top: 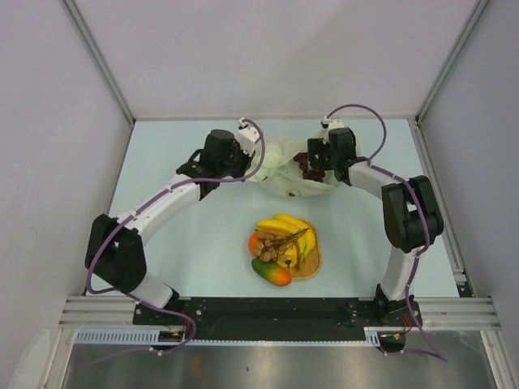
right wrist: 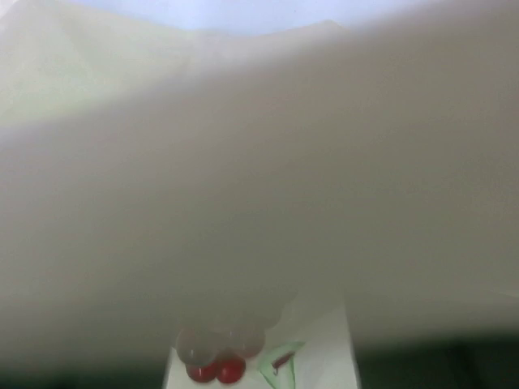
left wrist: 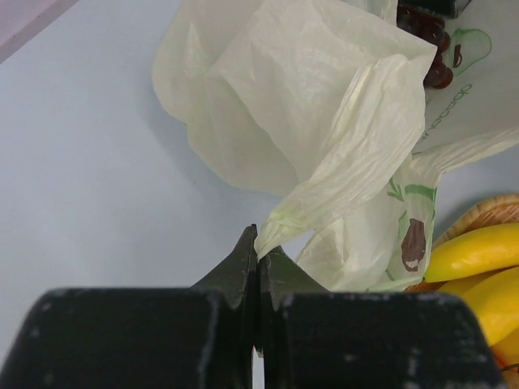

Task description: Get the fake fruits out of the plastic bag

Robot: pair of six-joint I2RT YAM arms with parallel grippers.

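Note:
A crumpled white plastic bag (top: 288, 177) lies at the back of the table, dark red cherry-like fruits (top: 312, 170) visible inside. My left gripper is shut on a twisted edge of the bag (left wrist: 340, 138), holding it up at the left. My right gripper (top: 318, 150) is at the bag's right end, down by the red fruits (left wrist: 430, 44); the top view suggests it is open, its fingertips partly hidden. The right wrist view is mostly blurred by bag plastic, with red fruits (right wrist: 229, 369) low in it.
A wicker basket (top: 312, 263) in front of the bag holds bananas (top: 288, 223), an orange, brown round items and a mango (top: 272, 272). The table's left and front-right parts are clear.

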